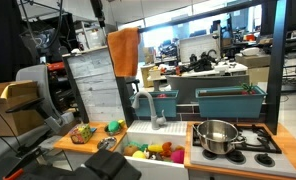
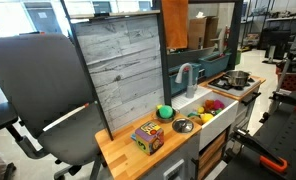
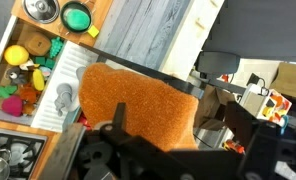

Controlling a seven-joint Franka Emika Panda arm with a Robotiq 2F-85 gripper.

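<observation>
An orange towel (image 1: 124,52) hangs from the dark overhead bar, above the left end of the sink. In the second exterior view the towel (image 2: 175,24) shows at the top, cut off by the frame edge. Its fuzzy top (image 3: 138,100) fills the middle of the wrist view. My gripper is open, its dark fingers spread wide at the bottom of that view. At the top of the first exterior view, the gripper (image 1: 100,18) is up and to the left of the towel, visibly apart from it.
The dark bar (image 1: 198,15) crosses overhead, joined to a post at right. Below are a white sink (image 1: 168,132) with toy food, a grey faucet (image 1: 149,106), and a steel pot (image 1: 217,136) on the stove. A patterned box (image 2: 147,137) stands on the left counter.
</observation>
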